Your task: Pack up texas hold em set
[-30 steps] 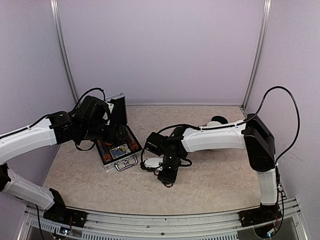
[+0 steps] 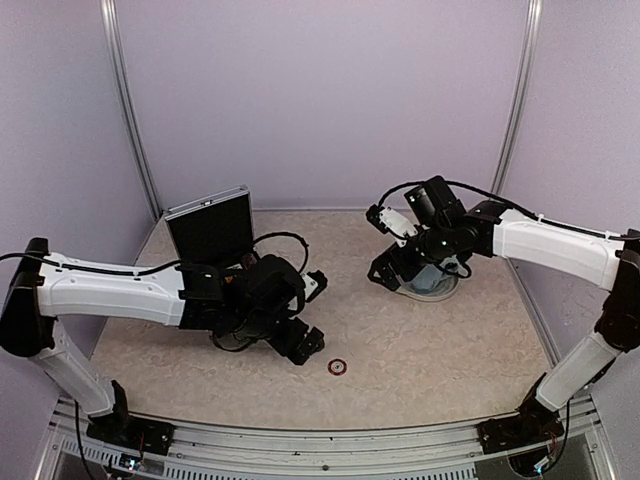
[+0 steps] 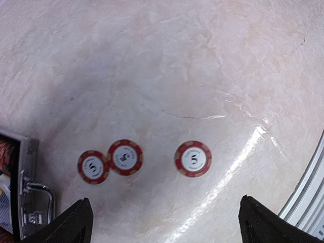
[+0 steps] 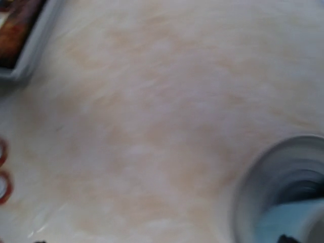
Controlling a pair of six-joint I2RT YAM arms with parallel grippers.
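Three red-rimmed poker chips lie flat on the table; in the left wrist view one chip [image 3: 193,159] is apart, while a second chip [image 3: 125,157] and a third chip [image 3: 93,167] sit touching or nearly so. From above only the near chip [image 2: 338,367] shows, since the left arm covers the rest. My left gripper is open above the chips, empty. The chip case [image 2: 212,228] has its lid up at the left; its inside is mostly hidden by the arm. My right gripper [image 2: 378,246], open, hangs over the bowl area at the right.
A grey round bowl [image 4: 248,197] with something light blue inside stands at the right, under the right arm. The case handle [image 3: 43,195] juts toward the chips. Bare table [image 2: 440,350] spreads across the front right.
My right gripper has swung away from the chips, back and to the right toward the bowl. My left gripper has come from above the case toward the chips.
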